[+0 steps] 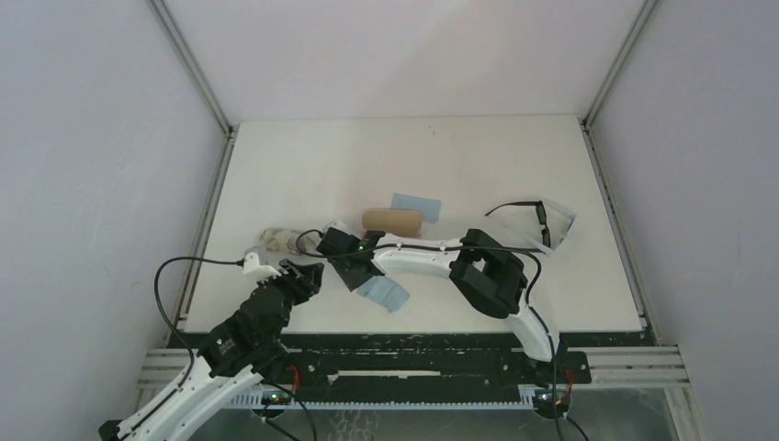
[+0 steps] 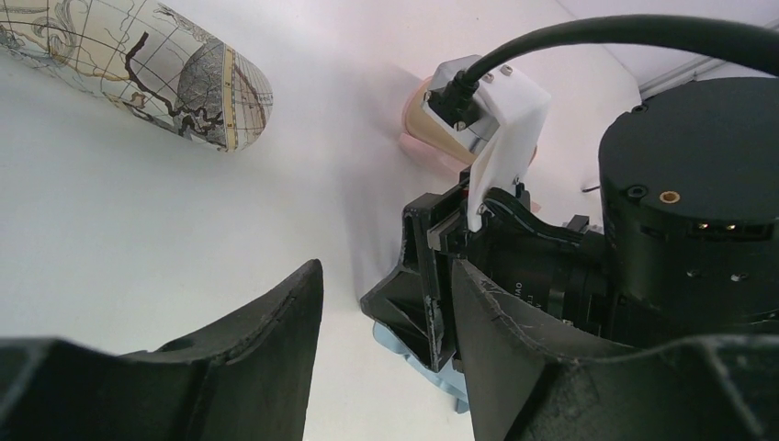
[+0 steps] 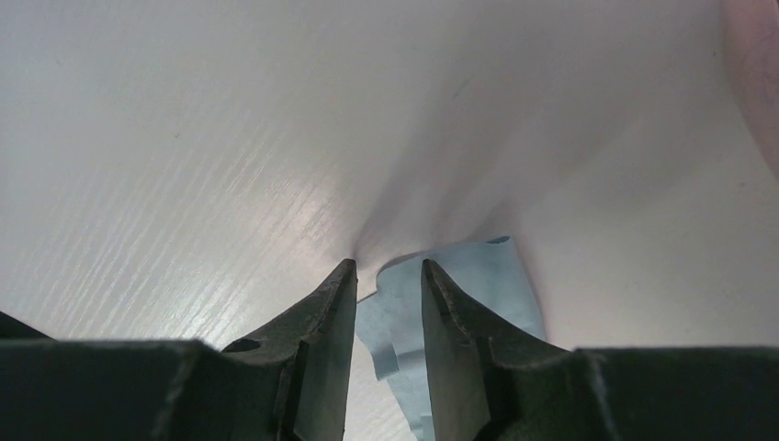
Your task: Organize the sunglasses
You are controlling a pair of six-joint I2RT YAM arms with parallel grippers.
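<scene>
Black sunglasses (image 1: 540,213) lie at the right of the table in the top view. A map-patterned case (image 2: 156,73) lies at the left, and a tan case (image 1: 392,219) at the centre. My left gripper stands part open over bare table, nothing visible between its fingers, with the right arm beyond it. My right gripper is open, low by a folded blue cloth (image 3: 459,294), which shows behind and between its fingertips; whether they touch it cannot be told.
A flat blue cloth (image 1: 416,202) lies behind the tan case, and a pale sheet (image 1: 560,230) under the sunglasses. The back of the table (image 1: 404,152) is clear. Both arms are close together at the front centre.
</scene>
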